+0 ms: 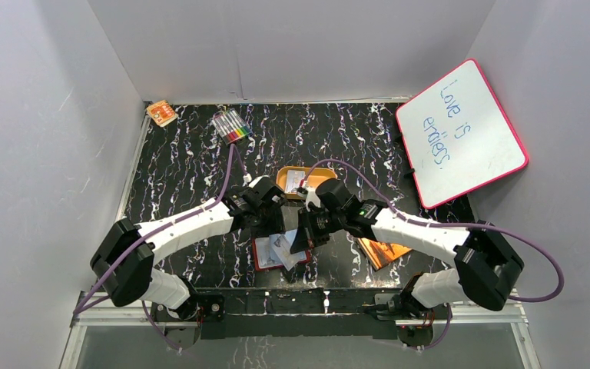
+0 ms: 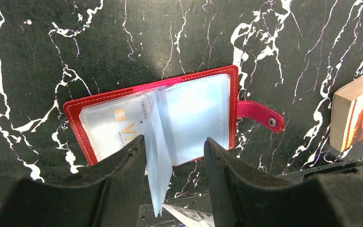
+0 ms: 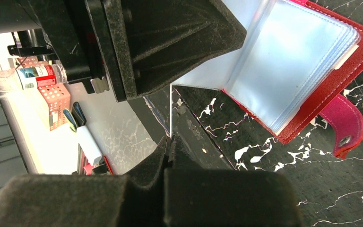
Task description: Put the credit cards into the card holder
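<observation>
The red card holder [image 2: 234, 94] lies open on the table with clear sleeves; a white card [image 2: 118, 127] shows in its left half. One sleeve page [image 2: 156, 156] stands folded up between the fingers of my left gripper, which is open and just above the holder. In the right wrist view my right gripper is shut on a thin card [image 3: 171, 111], seen edge-on. The held card's corner [image 2: 191, 216] touches or nearly touches the raised page's lower edge; I cannot tell if it is inside.
An orange tray [image 1: 323, 175] behind the grippers holds a white card [image 1: 295, 181]. An orange-covered book [image 1: 384, 252] lies right of the holder. Colored pens [image 1: 231, 126] lie at the back left, and a whiteboard [image 1: 461, 131] leans at the right.
</observation>
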